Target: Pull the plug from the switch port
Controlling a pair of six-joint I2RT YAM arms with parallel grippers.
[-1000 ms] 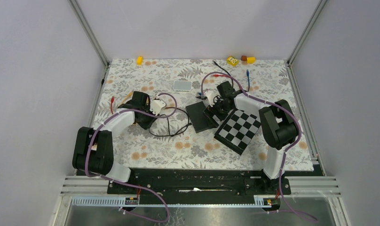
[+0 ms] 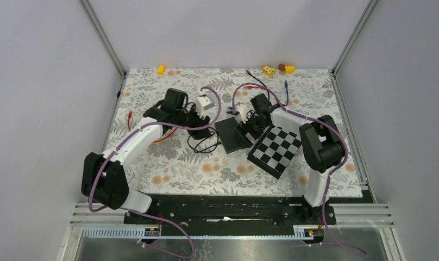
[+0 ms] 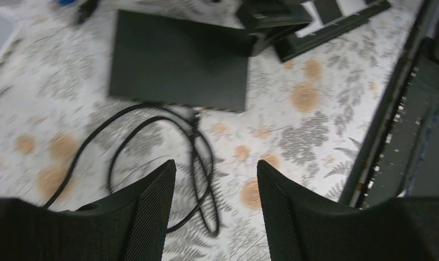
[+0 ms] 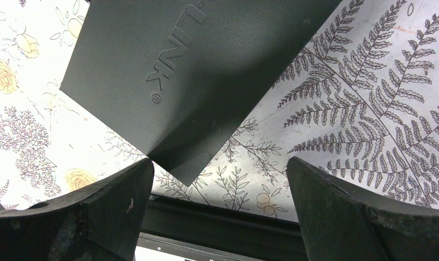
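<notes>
The dark switch (image 2: 226,132) lies mid-table; in the right wrist view its top (image 4: 190,65) with raised lettering fills the upper middle. My right gripper is open over its near corner, nothing between the fingers. My left gripper (image 2: 200,132) hangs open left of the switch; in the left wrist view the switch (image 3: 176,60) is ahead of its fingers, blurred. A black cable (image 3: 119,111) loops between them, and a dark connector (image 3: 86,10) sits beyond the switch's far edge. Whether a plug is in a port is unclear.
A checkerboard (image 2: 274,152) is right of the switch under the right arm. Loose cables (image 2: 286,92) and yellow blocks (image 2: 268,70) lie at the back. Orange cables lie left; the front middle is clear.
My left arm has moved right and up in the top view, toward the switch. The black cable's loop shifted slightly earlier. The right arm looks unmoved.
</notes>
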